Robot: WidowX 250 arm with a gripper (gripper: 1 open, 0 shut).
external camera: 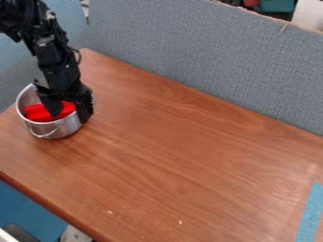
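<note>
A steel pot (53, 127) with a wire handle stands at the left of the wooden table. A red object (42, 112) lies inside it, partly hidden. The black gripper (66, 102) is down at the pot, over its back and right part and over the red object. Whether its fingers are around anything is hidden by the gripper's body and the pot.
The table is clear to the right of the pot. A grey padded partition (209, 66) runs along the back. A strip of blue tape (309, 210) is at the right edge.
</note>
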